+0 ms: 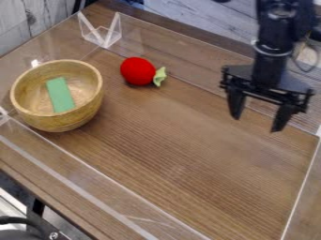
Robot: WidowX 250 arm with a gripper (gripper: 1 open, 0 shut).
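Note:
My gripper [265,111], a black two-fingered tool, hangs over the right part of the wooden table [175,178], blurred, with its fingers spread apart and nothing visible between them. A red object with a green leafy top [141,70] lies at the upper middle, well to the left of the gripper. A wooden bowl [83,94] at the left holds a green block [62,97].
A small clear rack or holder [103,30] stands at the back left. The middle and front of the table are bare. The table's edges show along the left and right sides.

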